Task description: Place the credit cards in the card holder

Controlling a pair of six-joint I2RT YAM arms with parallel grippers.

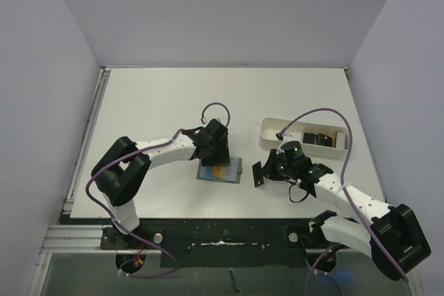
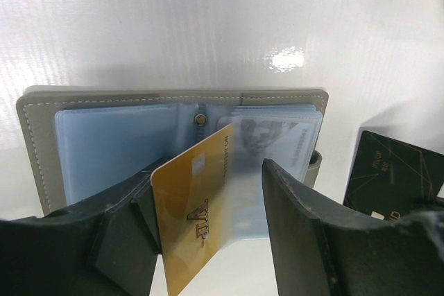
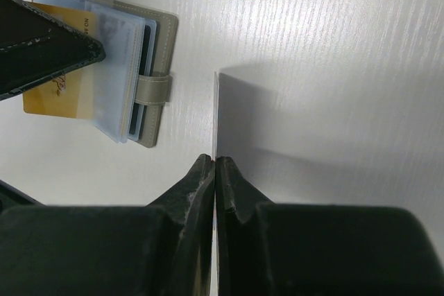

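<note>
The grey card holder lies open on the table, its clear sleeves facing up. A gold VIP card is only partly in the right-hand sleeve, bent and tilted, with much of it outside. My left gripper stands open over the holder, its fingers apart on either side of the card; the left finger is against or very near it. To the right, my right gripper is shut on a black VIP card, held upright above the table and seen edge-on in the right wrist view.
A white tray with several dark items and a pale block stands at the right rear. The holder's strap faces the black card across a gap. Bare table stretches behind and left of the holder.
</note>
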